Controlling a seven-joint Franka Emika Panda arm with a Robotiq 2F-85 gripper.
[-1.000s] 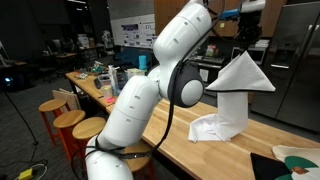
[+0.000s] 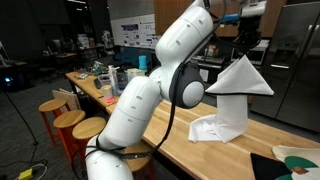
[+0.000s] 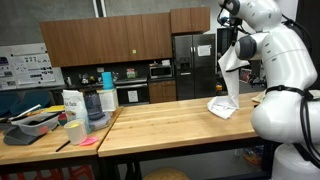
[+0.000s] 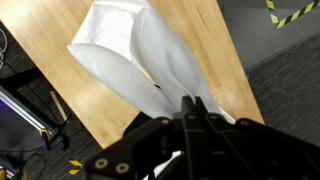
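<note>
A white cloth point(image 2: 233, 106) hangs down toward the wooden table, its upper end pinched in my gripper point(image 2: 244, 54). The gripper is shut on the cloth, high above the table. In the second exterior view the cloth point(image 3: 236, 82) hangs as a long strip. Seen from the wrist, white folds point(image 4: 165, 60) spread out from the fingertips point(image 4: 188, 103). More white cloth point(image 2: 206, 128) lies crumpled on the tabletop beside the hanging part; whether it is the same piece, I cannot tell.
The wooden table point(image 3: 170, 126) is largely bare to the left of the cloth. A black item point(image 2: 268, 167) and a white-and-green round item point(image 2: 300, 156) lie at the near right. Stools point(image 2: 70, 118) stand along the left side. Containers point(image 3: 75, 131) occupy the far end.
The gripper and the top of the hanging cloth have come down very slightly. The crumpled cloth on the table looks unchanged.
</note>
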